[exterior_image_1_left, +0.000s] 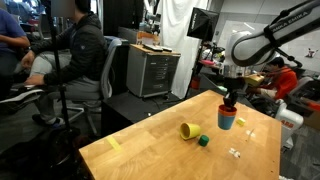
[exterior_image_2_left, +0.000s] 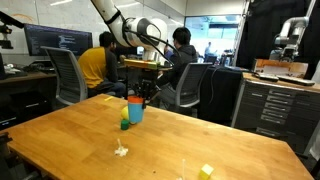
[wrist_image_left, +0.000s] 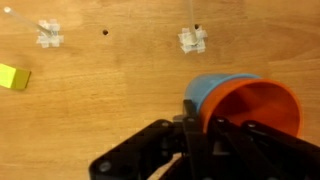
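Note:
My gripper is shut on the rim of a blue cup (exterior_image_1_left: 226, 121) with an orange inside. The cup hangs upright over the right part of the wooden table in exterior view 1, seemingly clear of the surface. From above, in the wrist view, its orange inside (wrist_image_left: 262, 103) shows empty, with the dark fingers covering part of the rim. Exterior view 2 has the blue cup (exterior_image_2_left: 137, 113) in front of a yellow cup that it partly hides. That yellow cup (exterior_image_1_left: 190, 131) lies on its side on the table. Beside it is a small green object (exterior_image_1_left: 204, 140).
A yellow block (wrist_image_left: 13, 77) sits on the table, apart from the cup. White tape patches (wrist_image_left: 193, 39) mark the wood, one of them near the held cup. Much of the table (exterior_image_2_left: 210, 142) is bare. People sit in chairs beyond its edge.

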